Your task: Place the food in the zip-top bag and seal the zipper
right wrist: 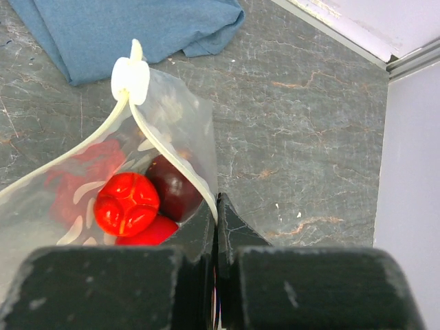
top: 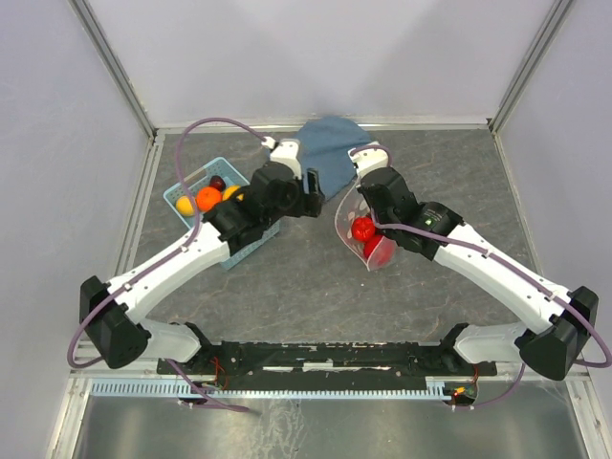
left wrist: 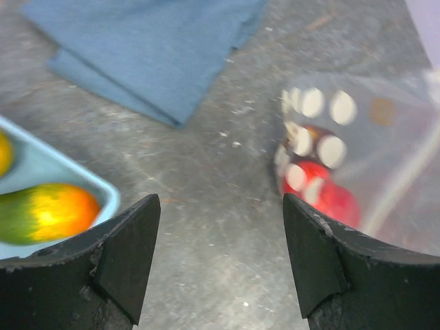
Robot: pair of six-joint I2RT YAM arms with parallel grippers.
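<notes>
The clear zip top bag (right wrist: 82,172) stands with its mouth parted, a white slider at its far end. Red food (top: 362,229) lies inside it, along with a dark round piece (right wrist: 173,187). My right gripper is shut on the bag's near rim, which runs between its fingertips. To the left of the bag, my left gripper hangs open and apart from it, with bare table showing between its fingers. In the left wrist view the bag (left wrist: 357,137) is at the right, blurred.
A light blue basket (top: 251,251) of fruit and vegetables sits at the left, partly under the left arm. The folded blue cloth (top: 330,148) lies behind the bag. Bare table (top: 459,172) extends at the right.
</notes>
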